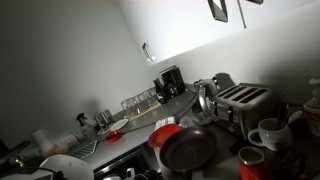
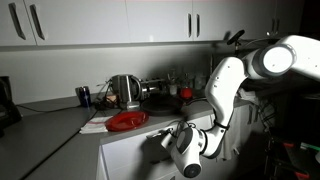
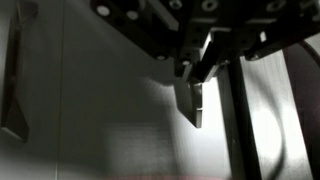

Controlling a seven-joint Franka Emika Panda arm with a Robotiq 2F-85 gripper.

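In the wrist view, my gripper comes in from the top, dark and close to a pale cabinet or drawer front (image 3: 95, 100). A metal handle (image 3: 193, 104) stands on that front, right by the fingertips. Shadow hides the gap between the fingers, so I cannot tell how far apart they are or whether they touch the handle. Exterior view 2 has the gripper (image 2: 168, 140) low in front of the white fronts (image 2: 120, 158), below the counter edge. A second handle (image 3: 15, 85) shows at the far left of the wrist view.
A black pan (image 1: 188, 149), red plate (image 1: 164, 134), toaster (image 1: 242, 105), kettle (image 2: 126, 91), red-topped canister (image 1: 252, 160) and white mug (image 1: 272, 133) crowd the counter above. White wall cabinets (image 2: 120, 22) hang overhead. Open space lies in front of the lower fronts.
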